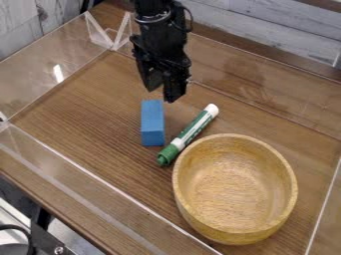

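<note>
My gripper is a black arm reaching down from the top centre, hanging open above and behind a blue block. The block lies on the wooden surface just left of a green and white tube, which lies diagonally. A large tan oval bowl stands at the lower right.
The wooden table has free room to the left of the block and at the back right. A clear rim runs along its edges, with a dark cable and gear beyond at the lower left.
</note>
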